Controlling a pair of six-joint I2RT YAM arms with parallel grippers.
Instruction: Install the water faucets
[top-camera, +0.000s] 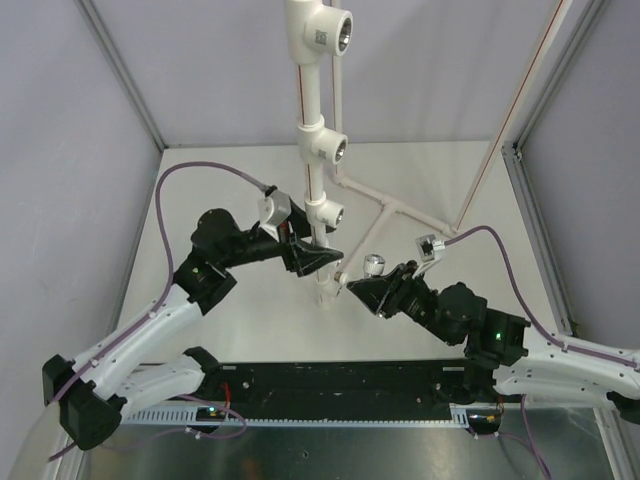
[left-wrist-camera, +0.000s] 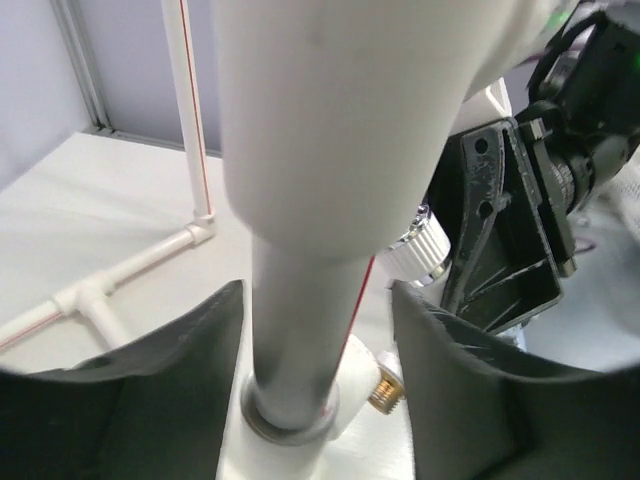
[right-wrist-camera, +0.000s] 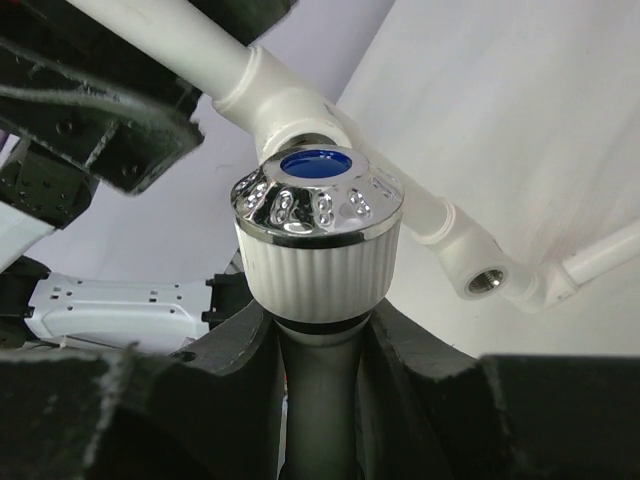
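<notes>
The white vertical pipe (top-camera: 311, 90) with side sockets stands at the centre. My left gripper (top-camera: 326, 250) is round its lower part; in the left wrist view dark fingers flank the pipe (left-wrist-camera: 305, 300), blurred, part open. My right gripper (top-camera: 372, 290) is shut on a faucet (right-wrist-camera: 320, 270) with a chrome, blue-capped knob, held just right of the pipe. In the right wrist view empty metal-lined sockets show, one (right-wrist-camera: 486, 281) to the right of the knob. A brass threaded end (left-wrist-camera: 385, 395) shows low beside the pipe in the left wrist view.
Thinner white pipes (top-camera: 400, 208) run over the back of the white board (top-camera: 200, 320) and up the back. Grey walls close in both sides. The board's front left is clear.
</notes>
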